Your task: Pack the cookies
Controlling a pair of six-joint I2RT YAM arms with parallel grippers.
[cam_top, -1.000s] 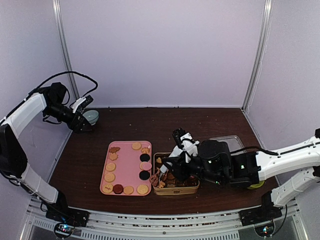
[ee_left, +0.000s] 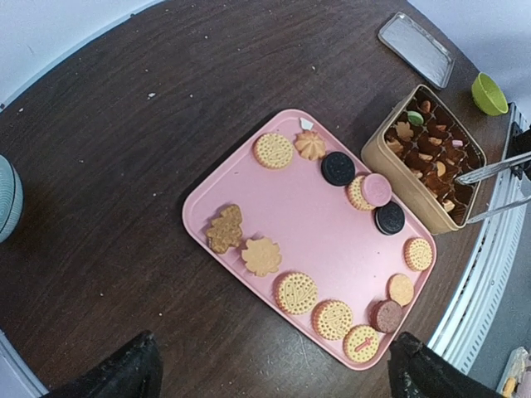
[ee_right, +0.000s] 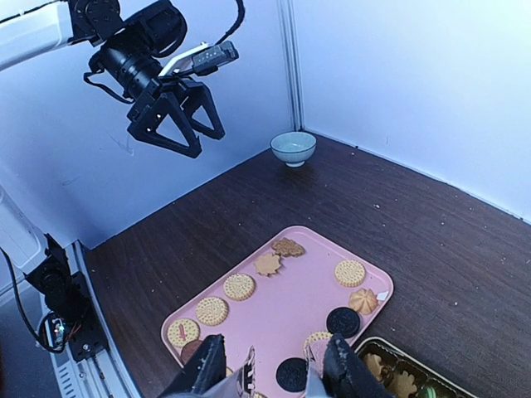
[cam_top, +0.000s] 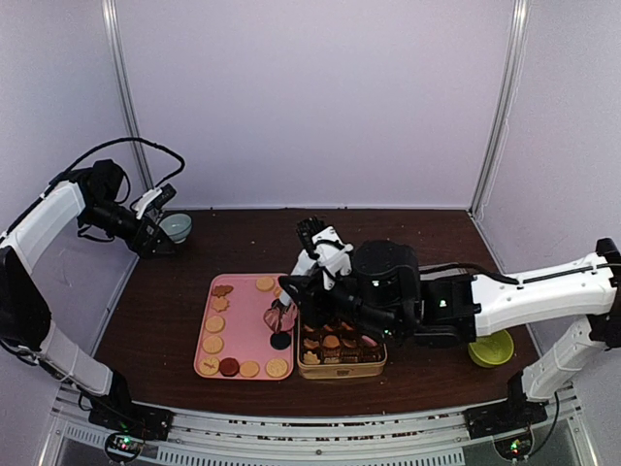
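Assorted cookies lie along the edges of a pink tray (cam_top: pixel 247 325); in the left wrist view a pink cookie (ee_left: pixel 377 190) sits beside black cookies (ee_left: pixel 338 168). Right of it stands a tin box (cam_top: pixel 341 370) holding dark compartments with cookies. My right gripper (cam_top: pixel 278 313) hovers over the tray's right side near the pink and black cookies, its fingers parted; in the right wrist view the pink cookie is partly behind a fingertip. My left gripper is raised at the back left, open and empty.
A pale bowl (cam_top: pixel 176 229) stands at the back left, a green bowl (cam_top: pixel 491 349) at the right. A metal tray (ee_left: pixel 416 48) lies beyond the tin. The table's back middle is clear.
My right arm has moved left and up in the top view, from over the tin to over the tray's right side. The left arm is nearly still.
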